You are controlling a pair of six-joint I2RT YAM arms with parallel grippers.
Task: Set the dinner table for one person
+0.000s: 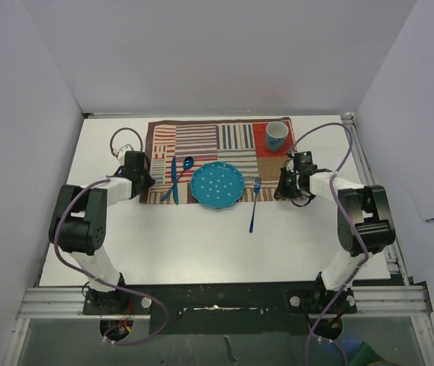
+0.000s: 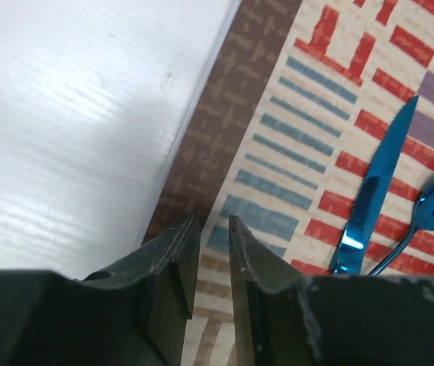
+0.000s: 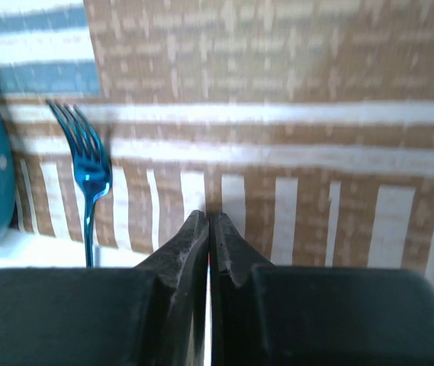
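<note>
A blue plate rests at the middle of the striped placemat's front edge. Left of it lie a blue knife and a blue spoon, the spoon slanting toward the knife. The blue fork is right of the plate, its handle off the mat's front edge. A light blue cup stands on the red corner at back right. Over the mat's left border my left gripper is part open, empty. My right gripper is shut above the front right border, nothing showing between its fingers.
White table lies bare in front of the mat, with clear strips at both sides. Grey walls stand behind and beside it. Purple cables loop from both arms.
</note>
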